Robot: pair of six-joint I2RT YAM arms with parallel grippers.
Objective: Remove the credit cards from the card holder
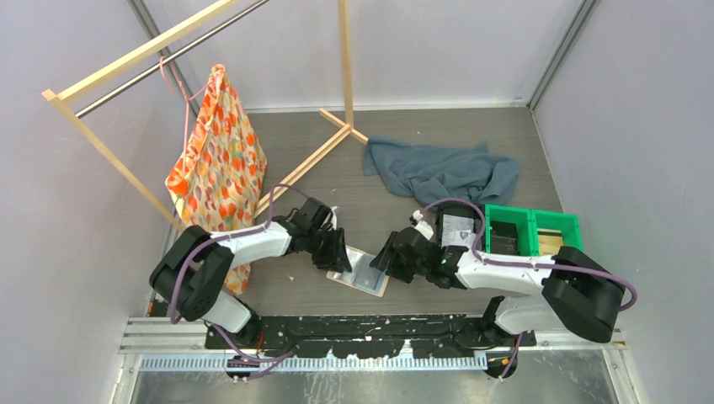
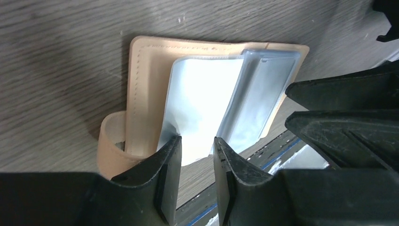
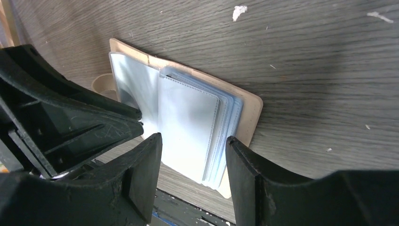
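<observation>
An open tan card holder (image 1: 334, 278) with clear plastic sleeves lies on the table between my grippers. In the left wrist view its white left sleeve (image 2: 202, 99) and bluish right sleeve (image 2: 266, 89) show, with a tan strap at lower left. My left gripper is part open over the white sleeve's lower edge; I cannot tell whether it touches. My right gripper stands open over the stacked sleeves (image 3: 188, 127). No loose card is clearly visible.
Behind are a blue-grey cloth (image 1: 442, 168) and a wooden frame with a patterned bag (image 1: 215, 168). Green bins (image 1: 526, 227) and a black box sit at right. Bare table lies behind the holder.
</observation>
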